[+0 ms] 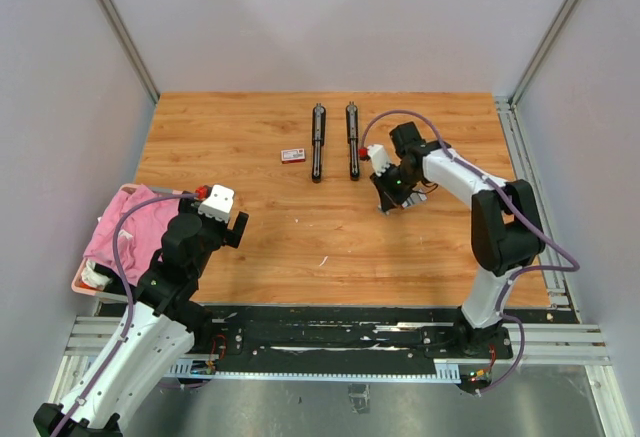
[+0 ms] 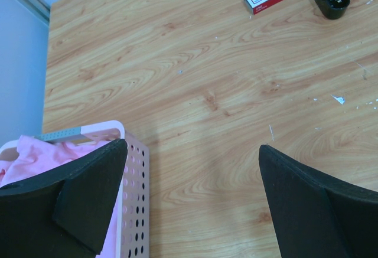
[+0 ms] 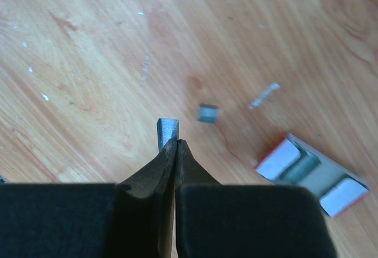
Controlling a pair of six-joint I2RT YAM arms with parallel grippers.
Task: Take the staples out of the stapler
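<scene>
My right gripper is shut on a short grey strip of staples (image 3: 168,129), which sticks out past its fingertips above the wooden table. A second small staple piece (image 3: 208,114) lies loose on the wood nearby. To the lower right sits an open box (image 3: 304,175) with white flaps. Two black staplers (image 1: 318,147) (image 1: 353,147) lie side by side, pointing away at the back of the table. Over the left side, my left gripper stands open and empty near the basket.
A closed red and white staple box (image 1: 293,156) rests left of the staplers. At the far left is a basket (image 2: 136,196) with pink cloth (image 2: 53,157) inside. The table's centre and front are clear apart from thin scraps.
</scene>
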